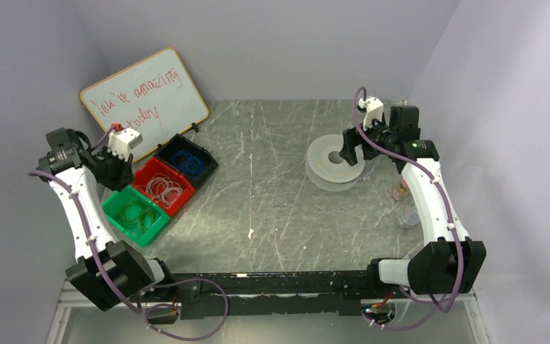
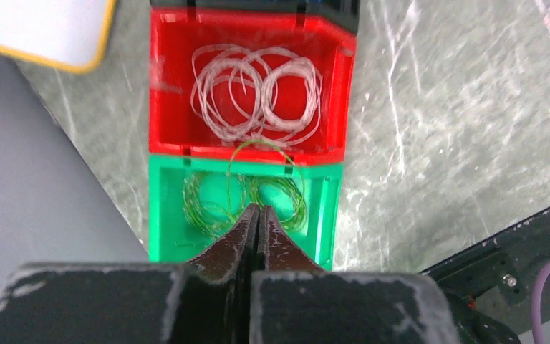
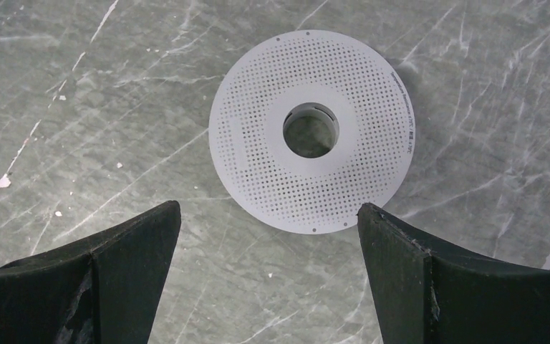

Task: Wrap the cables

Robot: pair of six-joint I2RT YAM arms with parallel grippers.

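Observation:
Green cables (image 2: 279, 201) lie coiled in the green bin (image 2: 329, 215), with one loop rising toward the tips of my left gripper, which is shut on a green cable above the bin. White cables (image 2: 286, 93) fill the red bin (image 2: 336, 107); blue cable (image 1: 186, 161) lies in the black bin (image 1: 208, 168). My right gripper hangs open over a white spool (image 3: 251, 129) with a round central hole, nothing between its fingers.
A whiteboard (image 1: 143, 100) stands behind the bins. The middle of the grey tabletop (image 1: 258, 201) is clear. Small jars (image 1: 407, 217) stand at the right edge, beside my right arm.

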